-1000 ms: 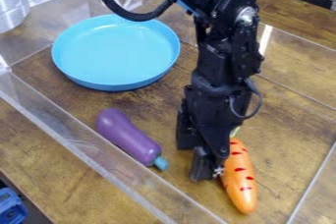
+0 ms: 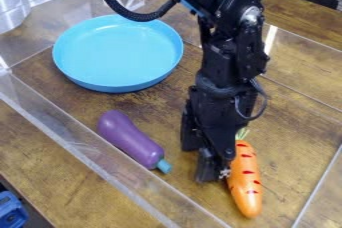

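My black gripper [image 2: 214, 162] is low over the wooden table, its fingertips at the upper left side of an orange toy carrot [image 2: 245, 187] with red marks. Whether the fingers are open or shut on it is hard to tell. A purple toy eggplant [image 2: 127, 137] with a teal end lies to the left of the gripper, apart from it.
A blue plate [image 2: 118, 47] sits at the back left. A clear plastic barrier runs along the left and lower left, with a small blue object [image 2: 8, 212] beyond it. Bare wood [image 2: 301, 122] lies to the right.
The gripper has shifted very slightly. The carrot and eggplant lie where they were.
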